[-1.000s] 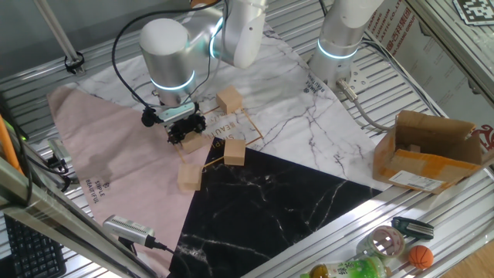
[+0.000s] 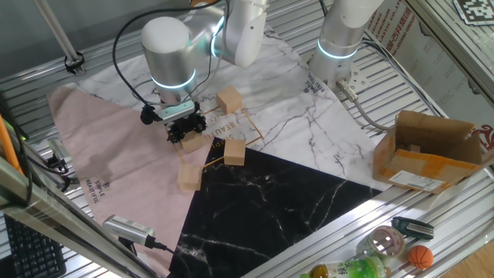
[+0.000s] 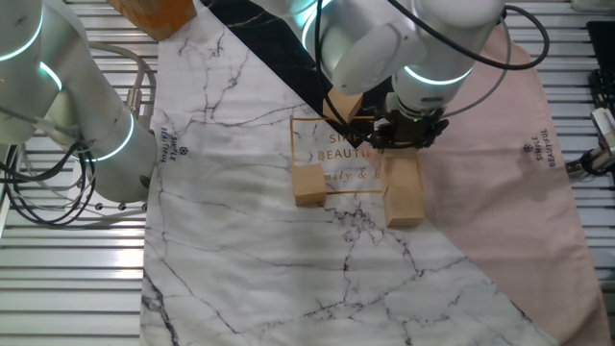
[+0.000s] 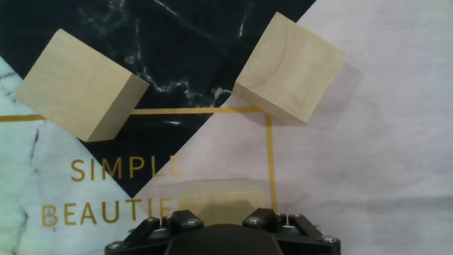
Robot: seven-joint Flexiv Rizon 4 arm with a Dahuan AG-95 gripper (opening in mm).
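Note:
In the wrist view my gripper shows at the bottom edge, its two fingertips standing apart. A pale wooden block (image 4: 223,195) lies directly ahead of them, partly covered by the fingers. Whether they press on it cannot be made out. Exterior view 1 has the gripper (image 2: 187,125) low over that block (image 2: 191,142), at the pink cloth's edge. Farther ahead in the wrist view are a left block (image 4: 81,85) and a right block (image 4: 289,67), both clear of the fingers. One more block (image 2: 229,99) rests beside the gold-lettered frame, also visible in exterior view 2 (image 3: 309,185).
A cardboard box (image 2: 421,158), open at the top, stands at the right. A bottle (image 2: 351,269), a tape roll (image 2: 385,241) and an orange ball (image 2: 421,256) lie near the front rail. The black marble area (image 2: 266,208) is mostly bare.

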